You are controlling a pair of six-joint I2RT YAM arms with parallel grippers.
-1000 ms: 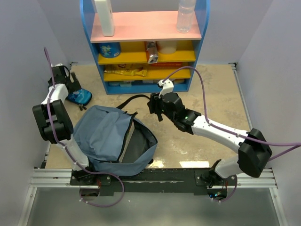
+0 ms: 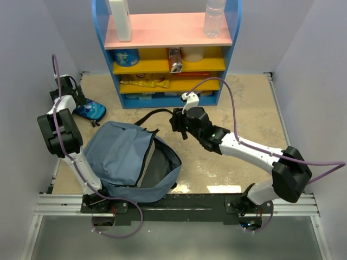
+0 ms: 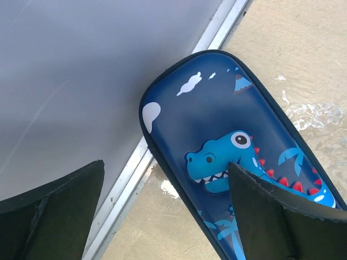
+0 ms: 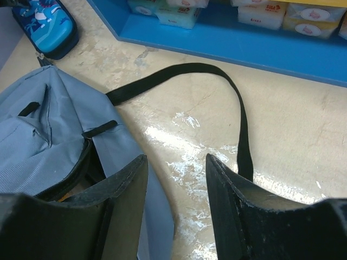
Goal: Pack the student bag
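Note:
A dark blue pencil case [image 3: 200, 108] with a dinosaur on it lies on the floor by the left wall. My left gripper is open above it; one finger overlaps the case in the left wrist view, the other stands over the wall side, and nothing is held. The grey-blue student bag [image 2: 119, 149] lies on its side at the front left, its mouth open toward the right. Right of the bag, my right gripper is parted over bare floor with nothing between its fingers. The bag's black strap [image 4: 179, 69] curves across the floor there.
A blue-framed shelf [image 2: 113, 73] stands at the back, with a clear bottle [image 2: 214, 19] and a white carton [image 2: 120, 20] on top. Packets and tubs fill its lower levels. The left wall's metal edge [image 3: 122, 187] runs close beside the case. Floor at the right is clear.
My left gripper has shifted slightly left, toward the wall, uncovering more of the pencil case. The right arm has barely moved, and the bag lies as before.

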